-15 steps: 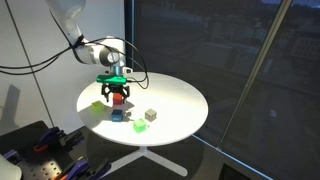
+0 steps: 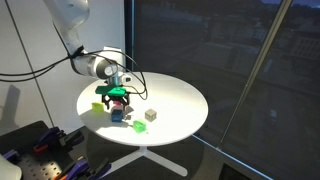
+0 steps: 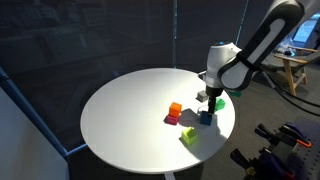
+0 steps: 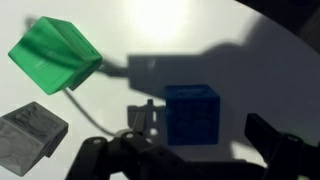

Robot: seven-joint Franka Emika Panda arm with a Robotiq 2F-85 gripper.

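Note:
A dark blue block [image 4: 192, 115] rests on the white round table, between the fingers of my gripper in the wrist view. Those fingers are spread wide, with bare table on both sides of the block and no contact showing. From outside, the gripper [image 2: 116, 98] hangs pointing down just above the blue block [image 2: 117, 115]. In the second exterior view the same block [image 3: 206, 118] lies right under the arm, its top partly covered by the fingers.
Near the blue block lie a green block [image 4: 55, 55] and a grey block [image 4: 30, 138]. An orange block [image 3: 175, 108], a red block [image 3: 171, 117] and a yellow-green block [image 3: 189, 135] lie on its other side. Much of the table [image 3: 120, 110] is bare.
My gripper has come down over the last second, from higher above the table to hang open above the blue block. The blocks have stayed where they were.

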